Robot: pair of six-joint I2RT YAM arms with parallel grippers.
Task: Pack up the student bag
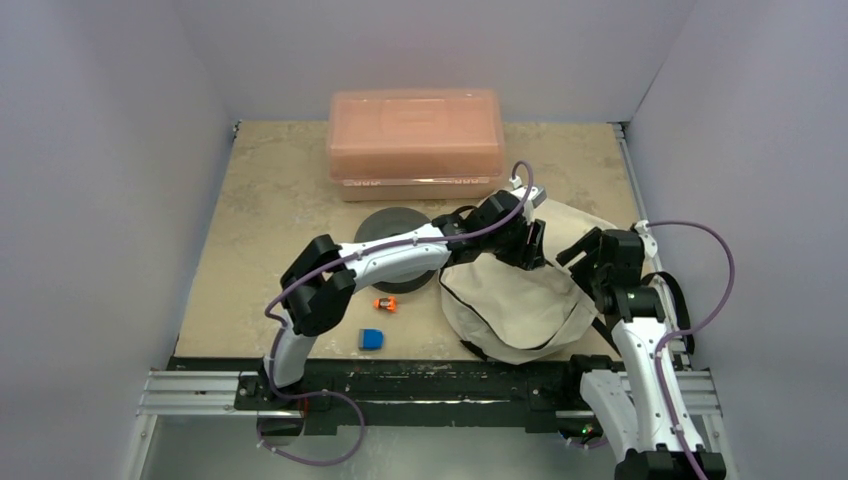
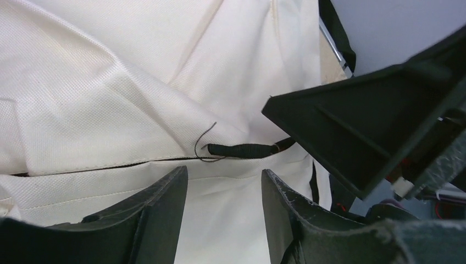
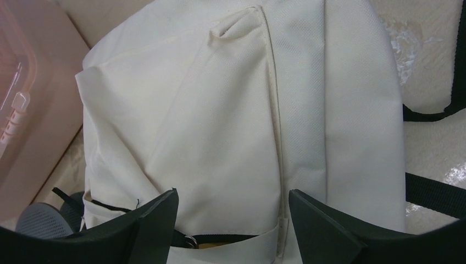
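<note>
The cream-white bag [image 1: 510, 305] lies flat on the right part of the table. Over its middle, my left gripper [image 1: 536, 266] is open, its fingers empty. In the left wrist view, a dark zipper slit with a black cord pull [image 2: 242, 150] runs across the cloth just beyond the fingertips. My right gripper [image 1: 566, 254] is open too, over the bag's right side, with bare cloth [image 3: 231, 137] ahead of it in the right wrist view. Part of the zipper opening shows low there, between the fingers. What the bag holds is hidden.
A pinkish translucent box [image 1: 415, 140] stands at the back. Left of the bag lie a dark grey disc [image 1: 380, 226], partly under my left arm, an orange piece [image 1: 385, 304] and a blue block [image 1: 371, 339]. The table's left side is clear.
</note>
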